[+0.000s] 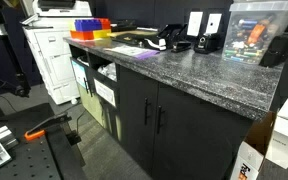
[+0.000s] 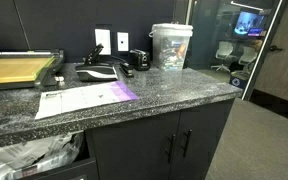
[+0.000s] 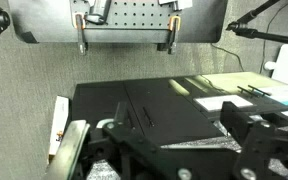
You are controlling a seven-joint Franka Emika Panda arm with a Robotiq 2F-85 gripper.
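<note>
In the wrist view my gripper stands open along the bottom edge, with nothing visible between its black fingers. It is in front of the dark cabinet [image 3: 134, 105] and clear of the objects in sight. On the speckled counter [image 2: 174, 100] are a lidded clear bucket [image 2: 170, 48] with colourful contents, a black stapler-like device [image 2: 96, 72], a small black device [image 2: 139, 60] and flat purple-and-white packs [image 2: 89, 97]. A paper cutter [image 2: 19, 70] with a yellowish board lies at the left. Red, blue and yellow blocks [image 1: 89, 28] show at the counter's far end.
A dark perforated table [image 3: 134, 35] with orange-tipped clamps [image 3: 81, 35] crosses the top of the wrist view. Grey floor [image 3: 34, 90] lies between it and the cabinet. Below the counter, an open shelf holds clear plastic bags [image 2: 32, 155]. White boxes [image 1: 286, 130] stand beside the cabinet.
</note>
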